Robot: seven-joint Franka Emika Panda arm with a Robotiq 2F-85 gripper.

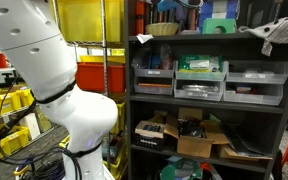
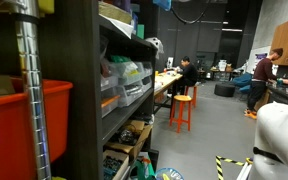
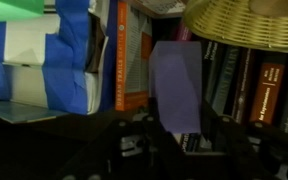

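In the wrist view, my gripper is shut on a plain grey-purple block, which stands out from between its dark fingers. The fingers are dim and the lower part of the block is hidden. Behind it is a row of books, with an orange-spined book to the left and a wicker basket above right. Neither exterior view shows the gripper clearly; the white arm rises out of the top of exterior view 1.
A dark shelf unit holds clear bins and open cardboard boxes. A grey cloth toy hangs at the upper right. Blue-and-white packaging is close left of the gripper. Two people are far off beyond an open floor.
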